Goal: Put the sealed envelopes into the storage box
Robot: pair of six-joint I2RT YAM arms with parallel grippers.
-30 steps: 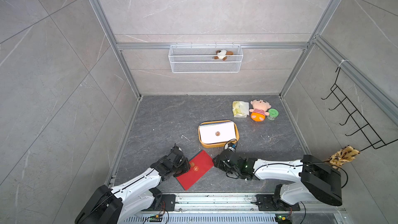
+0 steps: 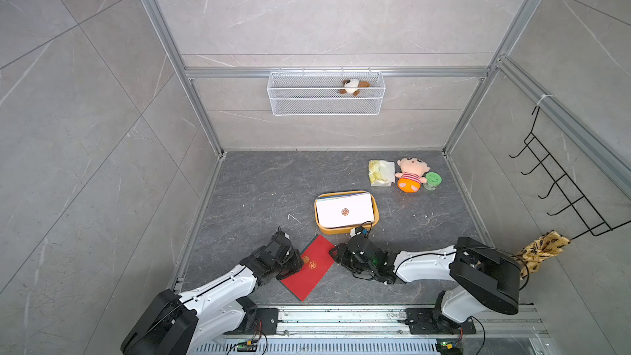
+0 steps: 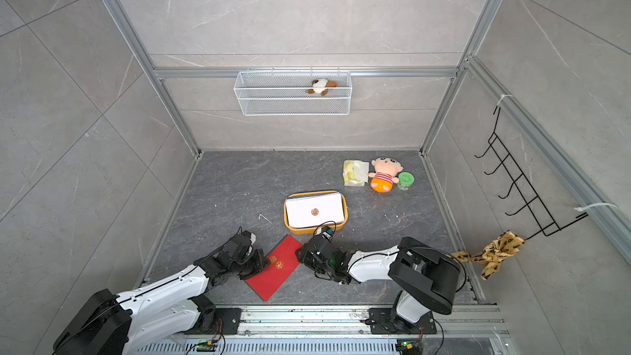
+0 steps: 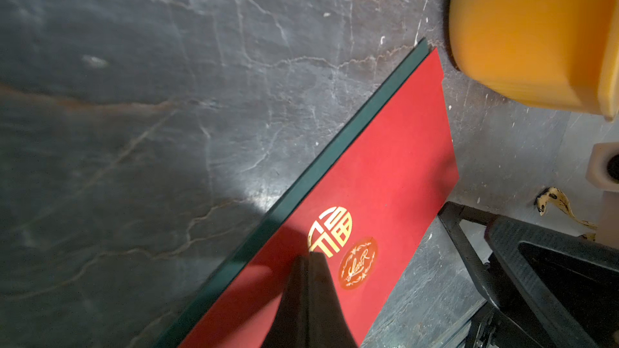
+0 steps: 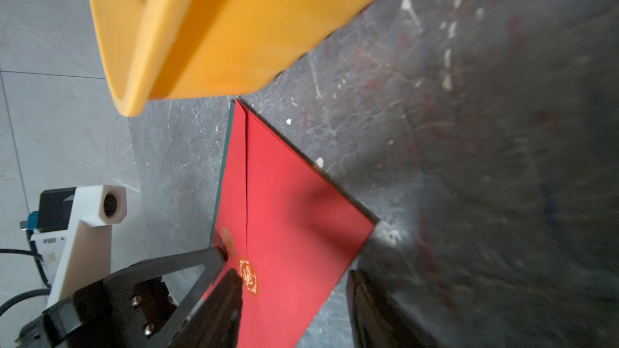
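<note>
A red envelope (image 2: 306,278) with a gold emblem and an orange seal lies slanted on the table, a dark green strip (image 4: 351,130) showing along its left edge. My left gripper is shut above its red face, with nothing visible between the fingers; touching or just apart, I cannot tell. On the envelope's right side, my right gripper stands open, one finger over the red paper and the other beyond its edge. Just behind sits the yellow storage box (image 2: 377,215), which holds a white envelope (image 2: 355,207) with a seal, on top of other paper edges.
At the back right are a pale packet (image 2: 381,173), a doll (image 2: 410,174) and a green-lidded jar (image 2: 432,180). A small white hook-shaped piece (image 2: 293,218) lies left of the box. The table's left and back areas are mostly clear.
My right gripper has moved left, onto the envelope's right edge. The red envelope has turned slightly, its near corner shifting right. The left arm has hardly moved.
</note>
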